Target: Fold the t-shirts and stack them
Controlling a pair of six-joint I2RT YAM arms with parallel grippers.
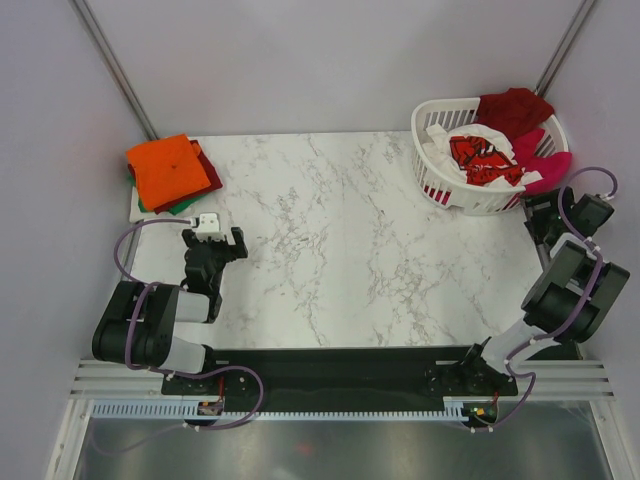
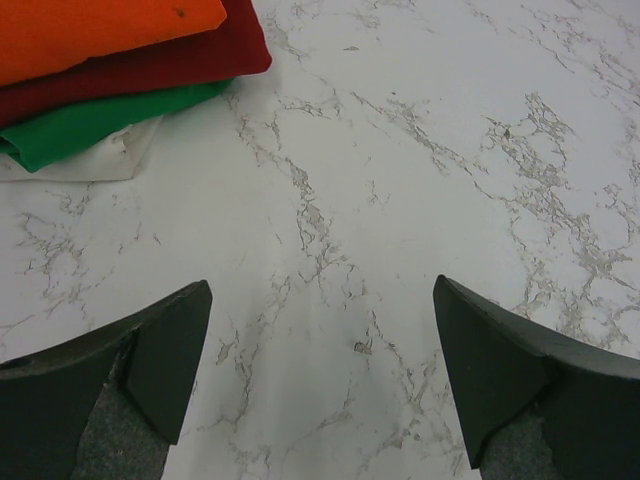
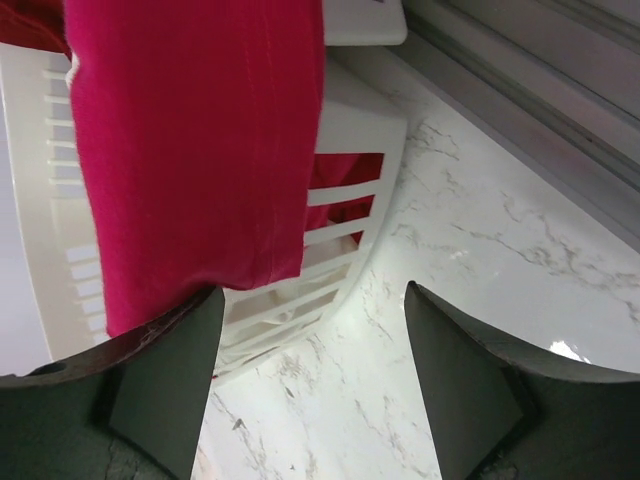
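Note:
A pink shirt (image 1: 548,172) hangs over the near right rim of the white basket (image 1: 426,150). In the right wrist view its loose end (image 3: 195,180) comes down to the left finger. My right gripper is part open, just off the basket's near right corner, with no cloth clearly pinched between its fingers. A white shirt with a red print (image 1: 480,158) and a dark red shirt (image 1: 515,112) lie in the basket. At the far left is a stack of folded shirts, orange (image 1: 165,172) on top. Below that stack, my left gripper (image 1: 213,243) stands open and empty.
Under the orange shirt are dark red (image 2: 215,55), green (image 2: 125,115) and white (image 2: 110,155) layers. The marble tabletop (image 1: 330,240) is bare through the middle. A metal rail (image 3: 540,110) and the wall run close along the right side.

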